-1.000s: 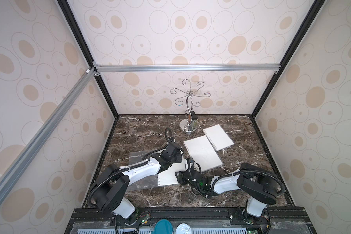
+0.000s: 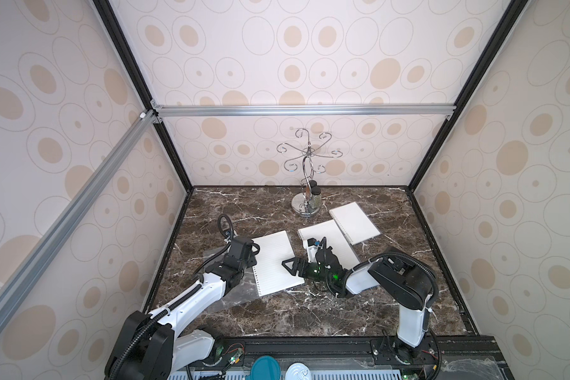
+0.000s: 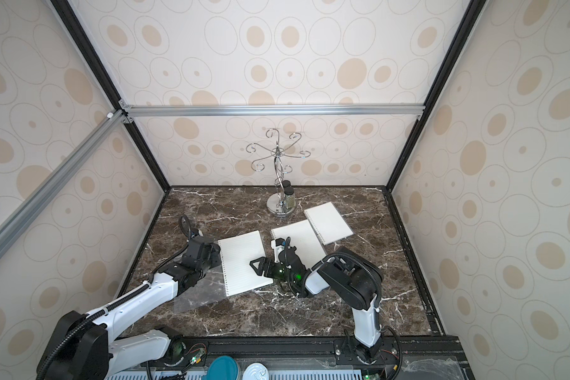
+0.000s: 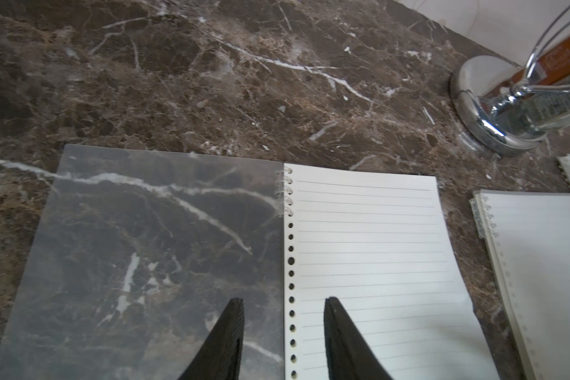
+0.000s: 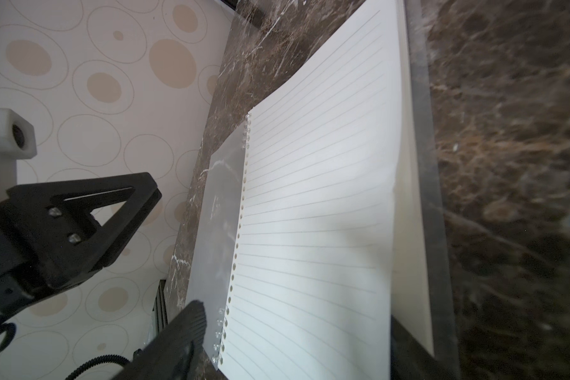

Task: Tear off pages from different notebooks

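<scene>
A ring-bound notebook (image 2: 275,253) lies open on the marble table, its lined page (image 4: 367,253) facing up and its clear cover (image 4: 152,253) folded out to the left. At the page's right side in the top left view is my open right gripper (image 2: 291,267). In the right wrist view, the top sheet's edge bulges up and partly hides one of its fingers (image 5: 414,354). My left gripper hangs open above the row of binding holes, nothing between its fingers. Two more notebooks, a middle one (image 2: 328,237) and a far-right one (image 2: 354,223), lie beyond.
A chrome stand (image 2: 306,204) with a jar (image 2: 316,195) at its base stands at the back. Bare table (image 2: 228,202) shows at the back left and along the front. Walls enclose the left, right and rear.
My left gripper has moved left, from over the page to the binding side. The right gripper has risen slightly away from the front edge. The notebook has shifted a little toward the back.
</scene>
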